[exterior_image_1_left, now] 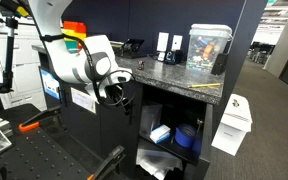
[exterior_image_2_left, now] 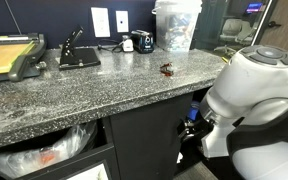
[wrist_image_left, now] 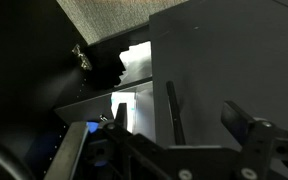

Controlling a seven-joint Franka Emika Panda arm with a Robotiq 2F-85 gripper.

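In front of the dark cabinet (exterior_image_1_left: 109,126), the white arm reaches down, and my gripper (exterior_image_1_left: 120,99) is near the cabinet front, left of an open compartment. In the wrist view my gripper stands open, its dark fingers wide apart with no object held between them. A dark panel (wrist_image_left: 215,75) fills the right of that view, with a slim black bar (wrist_image_left: 175,113) on it that looks like a handle. Whether a finger touches the panel I cannot tell. Beyond the panel's left edge shows a white crumpled item (wrist_image_left: 135,65).
The open compartment holds a blue round container (exterior_image_1_left: 186,134), a blue-and-white item (exterior_image_1_left: 160,133) and white material (exterior_image_1_left: 158,161) lower down. On the countertop (exterior_image_1_left: 171,75) stands a clear tub (exterior_image_1_left: 206,50). A dark bar (exterior_image_1_left: 109,163) juts out in front of the cabinet.
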